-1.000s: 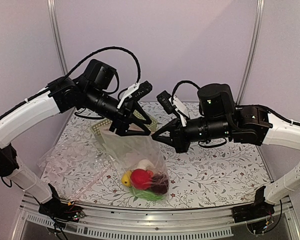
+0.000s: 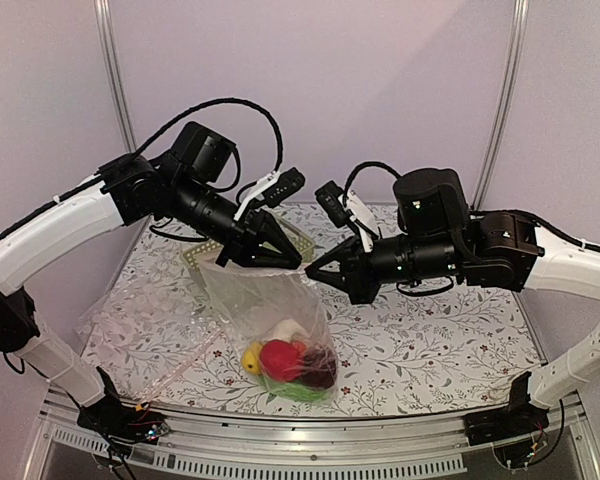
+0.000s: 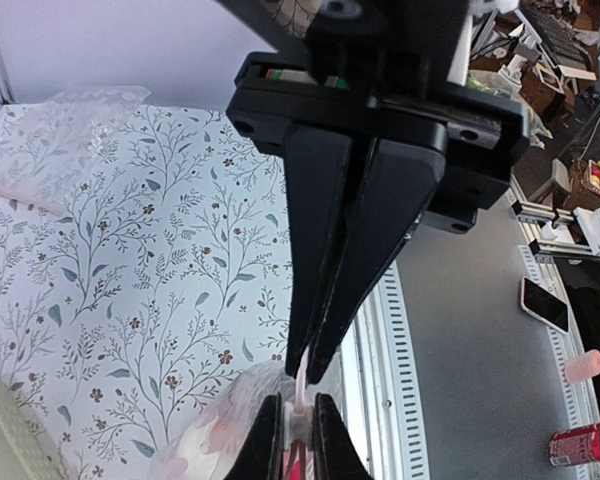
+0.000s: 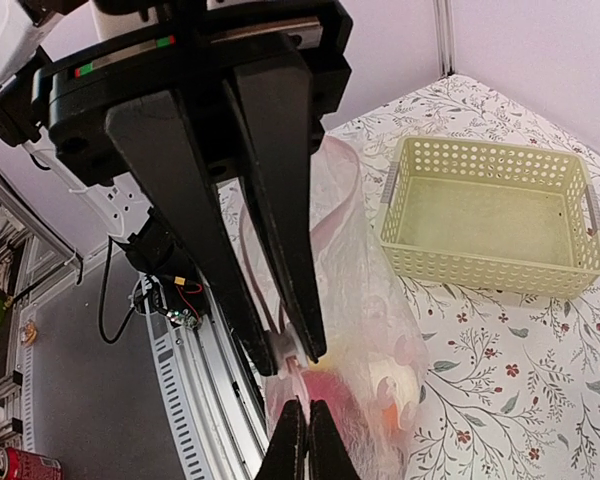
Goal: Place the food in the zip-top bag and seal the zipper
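Observation:
Clear zip top bag [image 2: 265, 300] hangs from its top edge with food in its bottom: a red item [image 2: 279, 359], yellow item [image 2: 251, 357], dark red item [image 2: 319, 368], white item [image 2: 288, 330] and green item [image 2: 300, 391]. At that edge, my left gripper [image 2: 297, 266] is shut on a small whitish piece [image 3: 299, 424] of the zipper, apparently its slider. Close against it, my right gripper is shut on the thin top edge [image 4: 298, 385] of the bag. In the left wrist view, the right gripper's fingers [image 3: 372, 240] come down just above.
An empty pale green basket [image 4: 490, 205] stands behind the bag. Another clear bag [image 2: 140, 340] lies flat on the left of the patterned table. Right of the hanging bag, the table [image 2: 430, 350] is clear.
My left gripper's fingers were spread at the bag's top edge a second ago and have since closed, dipping slightly. The right arm and food look unmoved.

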